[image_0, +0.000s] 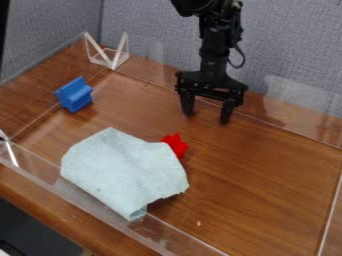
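My black gripper (207, 100) hangs low over the back middle of the wooden surface, near the back wall, with its fingertips at or close to the wood; nothing shows between them. A crumpled pale cloth (120, 172) lies at the front left, with a small red object (175, 143) beside its upper right edge. A blue block (75, 94) sits at the left.
A white wire-like holder (107, 55) stands in the back left corner. The wooden surface (261, 190) is clear across the right and middle. Clear low edging runs along the sides, and grey walls stand behind and at the left.
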